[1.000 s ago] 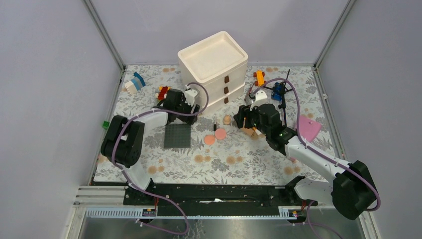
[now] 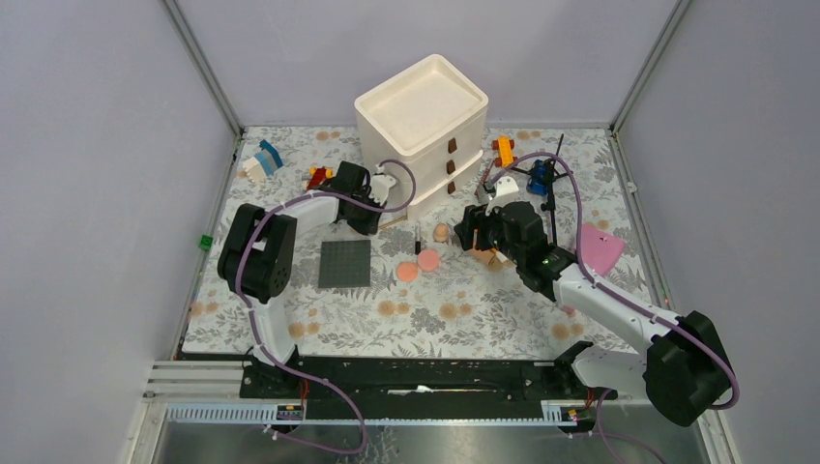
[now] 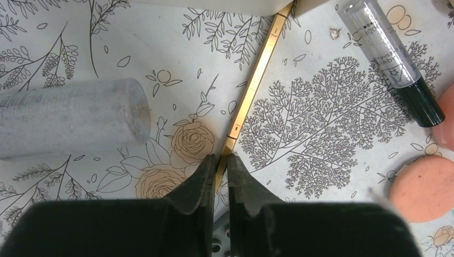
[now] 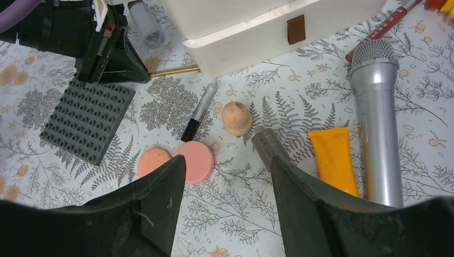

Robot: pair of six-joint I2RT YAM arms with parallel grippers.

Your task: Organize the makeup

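Observation:
My left gripper is shut on a thin gold pencil (image 3: 256, 76) that lies at the foot of the white drawer unit (image 2: 420, 104), its far end hidden there. Beside it lie a lip gloss tube (image 4: 199, 111), two pink round pieces (image 4: 195, 162) (image 3: 422, 188), a tan sponge (image 4: 236, 118) and a yellow tube (image 4: 332, 158). A clear cylinder (image 3: 72, 119) lies left of the pencil. My right gripper hangs open over the right of these, nothing between its fingers.
A grey brick plate (image 4: 88, 120) lies in front of my left gripper. A microphone (image 4: 378, 139), red pen (image 4: 386, 25), blue-and-white item (image 2: 262, 162) and pink piece (image 2: 601, 249) lie around. The front centre is fairly clear.
Since a second ago my left arm has shifted slightly toward the back, and the drawer unit has moved slightly right and back. The right arm is unchanged.

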